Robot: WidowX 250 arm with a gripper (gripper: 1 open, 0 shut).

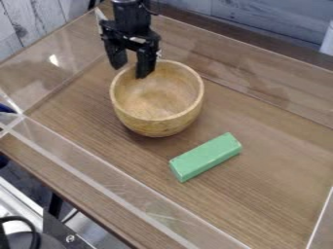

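My black gripper (pixel 131 56) hangs from the top of the view over the back left rim of a large tan bowl (pixel 158 102), fingers pointing down, open. I cannot make out anything held between them. The bowl stands upright on the wooden table, and its visible interior looks empty. A green rectangular block (pixel 205 157) lies on the table in front of the bowl, to its right, angled diagonally.
The wooden table (pixel 260 97) is clear on the right and in the near foreground. A dark cable (pixel 19 222) and some dark items lie at the lower left edge, off the table's side.
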